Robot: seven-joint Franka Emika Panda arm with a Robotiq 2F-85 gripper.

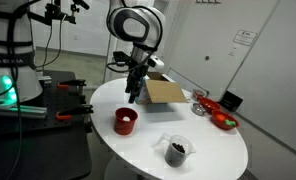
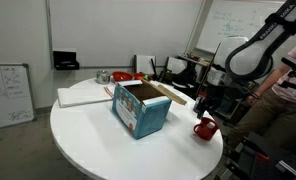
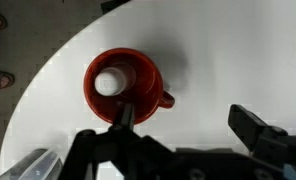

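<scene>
A red mug (image 3: 116, 75) stands upright near the table's edge, its handle toward the right in the wrist view. Inside it rests a small white round object (image 3: 111, 81). My gripper (image 1: 135, 99) is open above the table, behind and above the mug in exterior view 1, with no contact visible. Its dark fingers (image 3: 246, 124) are spread wide in the wrist view, and nothing lies between them. In exterior view 2 the same mug (image 2: 204, 131) sits just below and beside the gripper.
An open cardboard box (image 2: 140, 108) with raised flaps stands on the white table (image 2: 83, 135). A clear cup with dark contents (image 1: 176, 153) is near the front edge. A red bowl (image 1: 224, 121) and a pot lie farther back. The table's front left is bare.
</scene>
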